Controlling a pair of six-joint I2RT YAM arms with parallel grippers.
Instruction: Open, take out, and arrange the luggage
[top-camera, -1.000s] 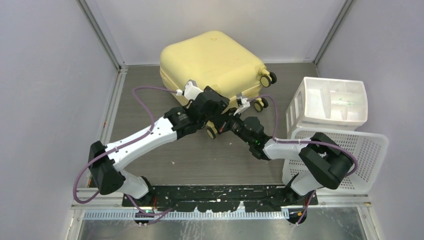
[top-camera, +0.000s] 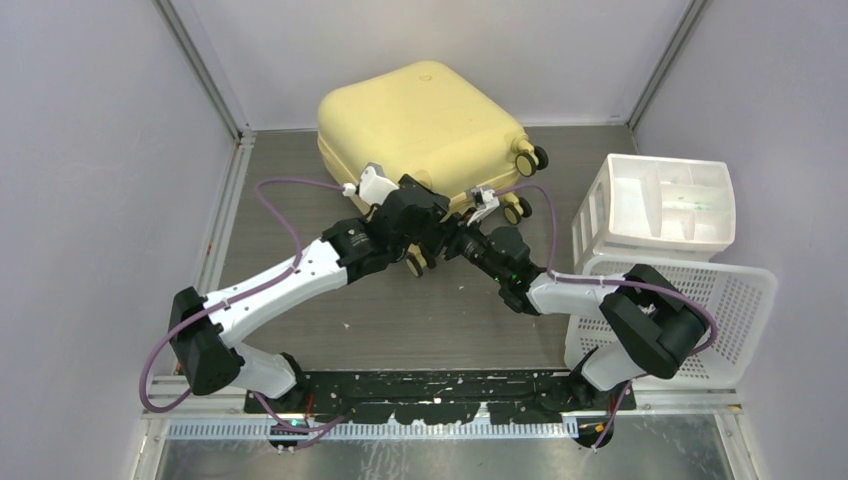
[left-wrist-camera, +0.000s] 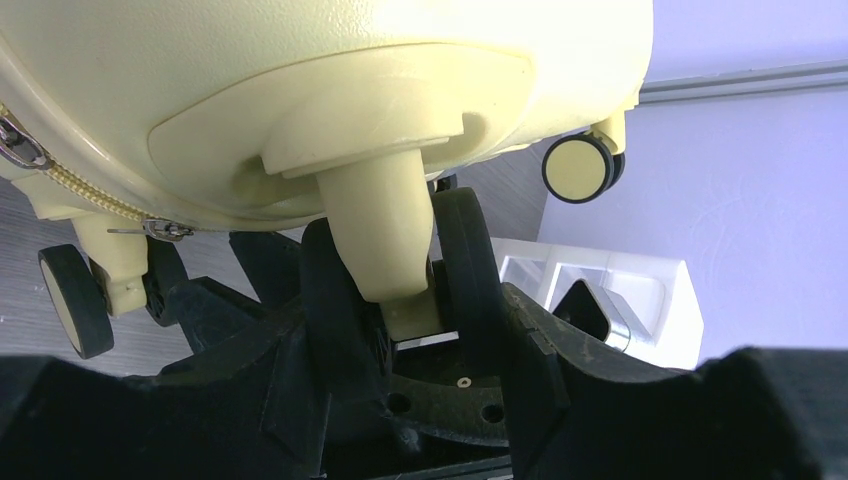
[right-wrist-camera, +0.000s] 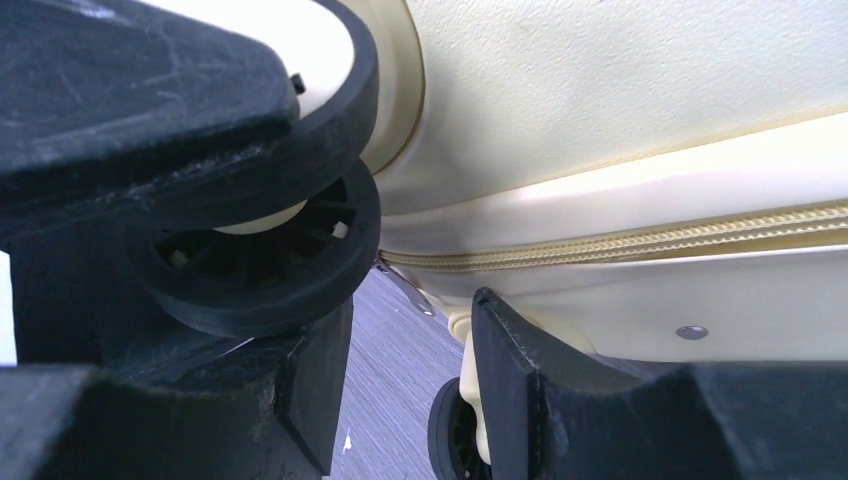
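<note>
A pale yellow suitcase (top-camera: 420, 120) lies on its broad side at the back of the floor, its wheels pointing to the front and right. In the left wrist view my left gripper is shut on a cream protruding fitting (left-wrist-camera: 370, 220) on the suitcase's end. My right gripper is close beside it at that same end; in the right wrist view its fingers stand apart below the zipper (right-wrist-camera: 620, 240), near a wheel (right-wrist-camera: 450, 425). Another black wheel (right-wrist-camera: 260, 280) fills the upper left of that view.
On the right stand a white tray bin (top-camera: 655, 180) and a white perforated basket (top-camera: 745, 310). The grey floor (top-camera: 400, 330) is clear in front of the suitcase and at the left.
Both arms have shifted only slightly around the suitcase's end over the last second. The suitcase has barely moved.
</note>
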